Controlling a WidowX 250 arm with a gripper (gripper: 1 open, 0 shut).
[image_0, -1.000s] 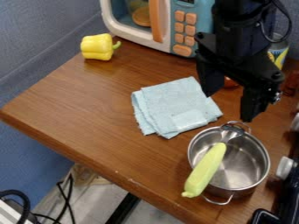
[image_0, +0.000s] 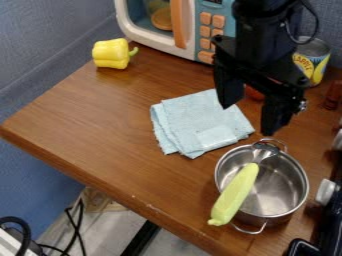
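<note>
My black gripper (image_0: 251, 100) hangs over the back right of the table, above and behind a steel pot (image_0: 279, 189); whether its fingers are open or shut is hard to tell. A yellow corn cob (image_0: 234, 195) rests slanted in the pot, against its near-left rim. A folded light blue cloth (image_0: 198, 124) lies left of the pot, below the gripper. A yellow bell pepper (image_0: 112, 54) sits at the back left.
A blue toy microwave (image_0: 213, 30) stands at the back, with a can (image_0: 313, 60) to its right, partly behind the arm. Small items line the right edge. The table's left half (image_0: 94, 120) is clear except for the yellow bell pepper.
The gripper has shifted slightly left, uncovering more of the can behind it. The corn, pot, cloth and pepper have not moved.
</note>
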